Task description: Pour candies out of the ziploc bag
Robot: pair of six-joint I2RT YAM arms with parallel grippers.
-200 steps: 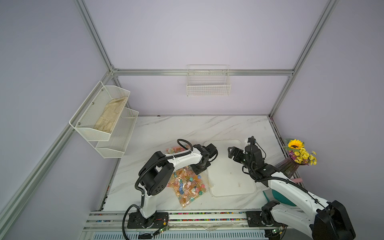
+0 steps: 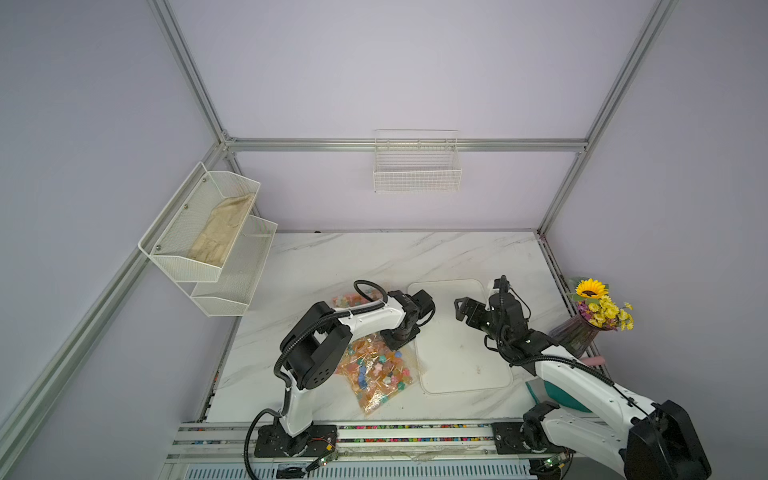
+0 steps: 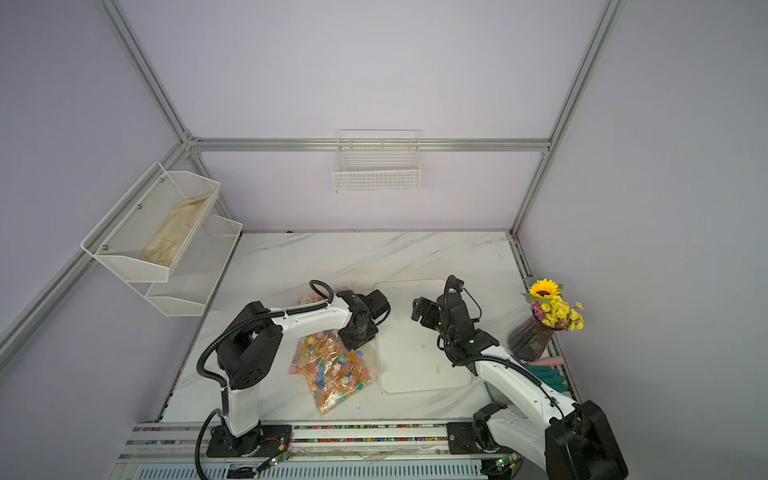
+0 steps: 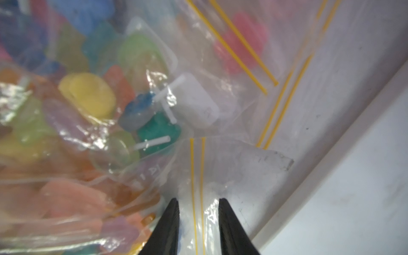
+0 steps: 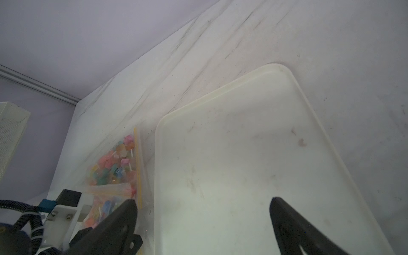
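Observation:
Clear ziploc bags of colourful candies (image 2: 374, 374) lie flat on the counter, left of a white tray (image 2: 456, 352); more candy (image 5: 114, 163) shows behind the front bag. My left gripper is down over a yellow-striped zip edge (image 4: 193, 165), its fingers part open on either side of that strip; whether they touch the plastic is unclear. My right gripper hangs open above the empty tray, nothing between its fingers.
Wire shelves (image 2: 216, 272) hang on the left wall, a wire basket (image 2: 417, 172) at the back. A vase of flowers (image 2: 592, 308) stands at the right edge beside teal items. The back of the counter is clear.
The left arm has shifted slightly over the bags within the last second. The right arm is nearly still, its gripper a touch further left than a second ago.

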